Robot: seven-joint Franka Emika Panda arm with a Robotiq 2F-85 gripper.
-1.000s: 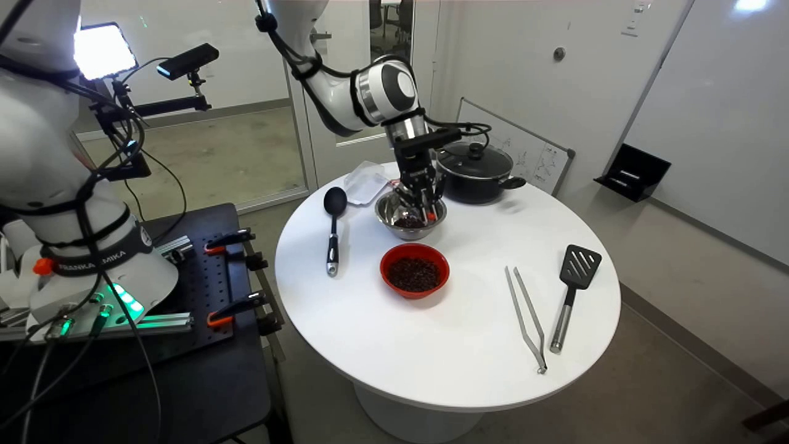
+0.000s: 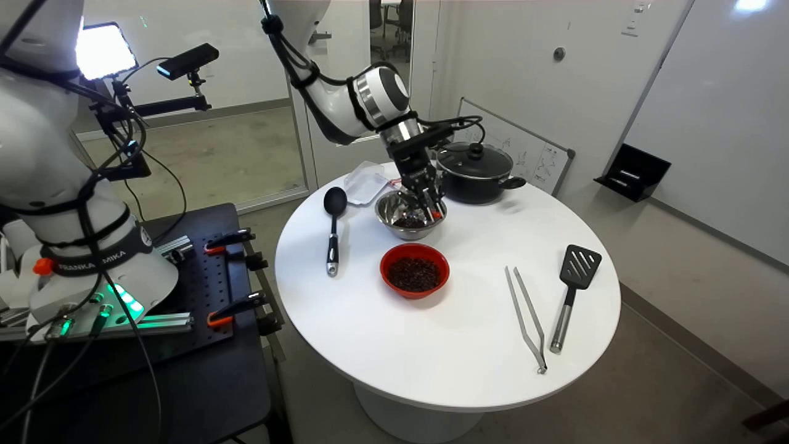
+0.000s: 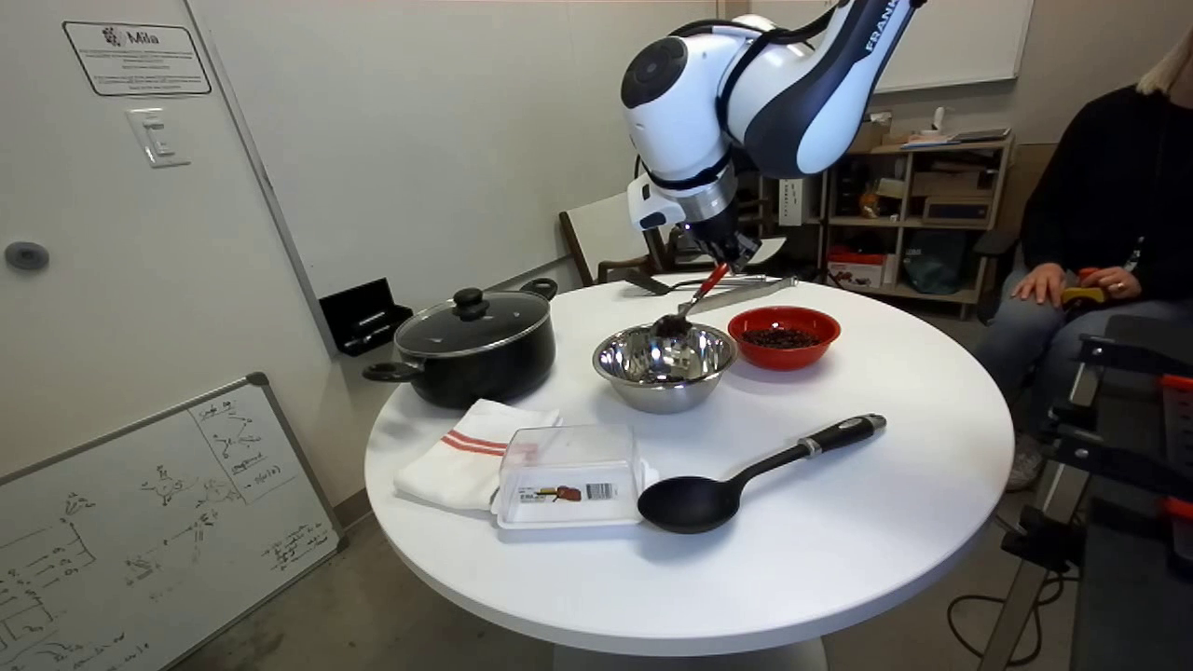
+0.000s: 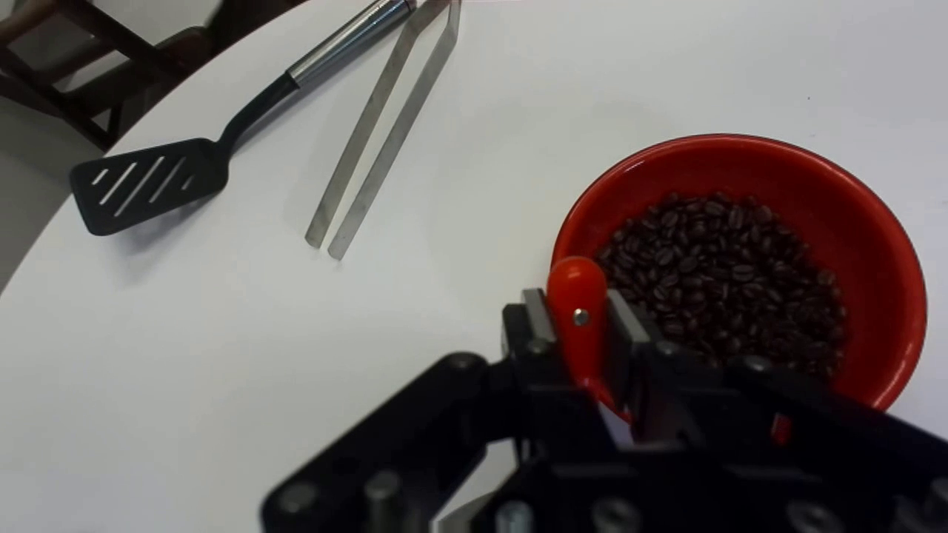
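Note:
My gripper is shut on the red handle of a spoon (image 3: 712, 279), seen end-on in the wrist view. The spoon's dark head (image 3: 672, 325) is over the steel bowl (image 3: 662, 395), at or within its rim; whether it touches the bowl cannot be told. Some dark beans (image 2: 408, 221) show inside the steel bowl. Beside it stands a red bowl (image 2: 414, 250) with many coffee beans (image 4: 724, 275) in it. From the wrist camera, my fingers cover part of the red bowl's near rim.
A lidded black pot (image 3: 475, 346) stands close to the steel bowl. A white towel (image 3: 460, 475), clear plastic box (image 3: 572, 479) and black ladle (image 3: 691, 504) lie nearby. Metal tongs (image 2: 526, 318) and a slotted spatula (image 2: 580, 267) lie apart; open table surrounds them.
The arm's wrist has tilted a little, and the gripper with the red handle has shifted slightly right in exterior view 1. The bowls have stayed in place.

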